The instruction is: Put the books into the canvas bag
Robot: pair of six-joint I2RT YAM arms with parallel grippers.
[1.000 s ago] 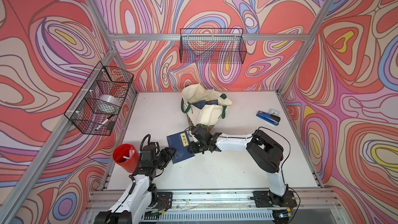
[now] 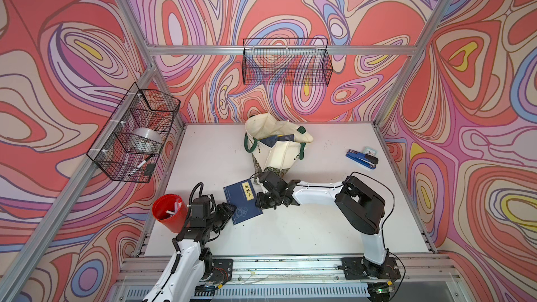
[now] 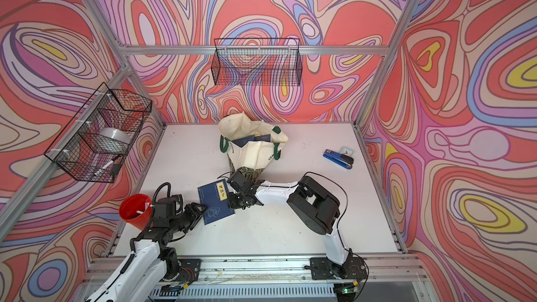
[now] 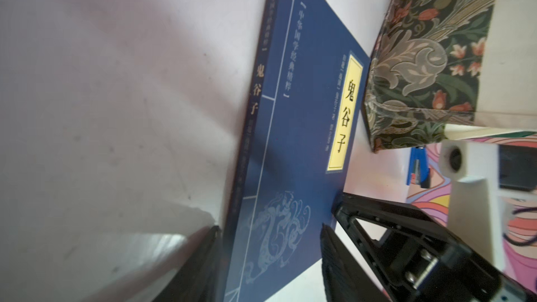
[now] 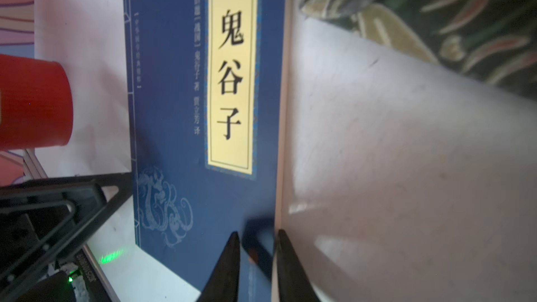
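Note:
A blue book (image 2: 241,201) with a yellow title label lies on the table between my grippers. My left gripper is part open at the spine edge, its fingertips low by the book. My right gripper is at the opposite edge, fingertips close together on the book's edge; whether it grips the book is hard to tell. The canvas bag (image 2: 277,153) stands behind, open, with dark blue books (image 3: 251,140) inside it.
A red bucket (image 2: 167,212) stands left of my left arm. A blue stapler (image 2: 360,158) lies at the right. Wire baskets (image 2: 287,67) hang on the frame. The table's front middle is clear.

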